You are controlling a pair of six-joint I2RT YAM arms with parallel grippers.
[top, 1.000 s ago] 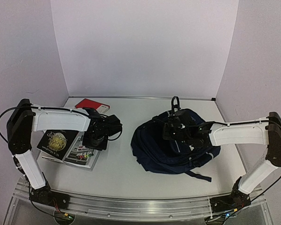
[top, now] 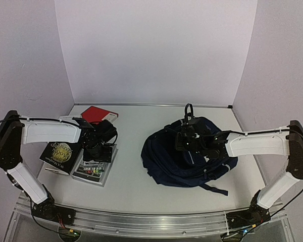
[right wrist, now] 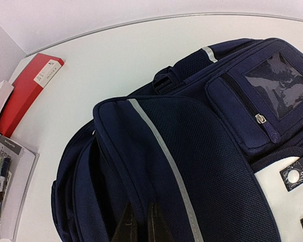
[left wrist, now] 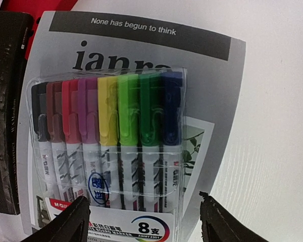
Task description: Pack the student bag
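Observation:
A clear pack of coloured markers (left wrist: 126,116) lies on a grey-and-white book (left wrist: 212,85) at the left of the table. Over the pack's lower end, my left gripper is open, its fingers spread to either side and nothing held between them. The navy student bag (top: 164,169) lies at the right with its mouth open toward the left. In the right wrist view, my right gripper is shut on the edge of the bag's front flap (right wrist: 141,161); its fingertips are dark and partly lost against the cloth.
Beside the grey book is a black book (top: 60,155) with a gold design. A red box (top: 97,114) lies behind them. Bare tabletop (top: 126,146) separates the books from the bag. Walls stand at the back and sides.
My left arm has moved left, bringing its gripper from the grey book's right edge to over the marker pack. The right arm and the bag have stayed still.

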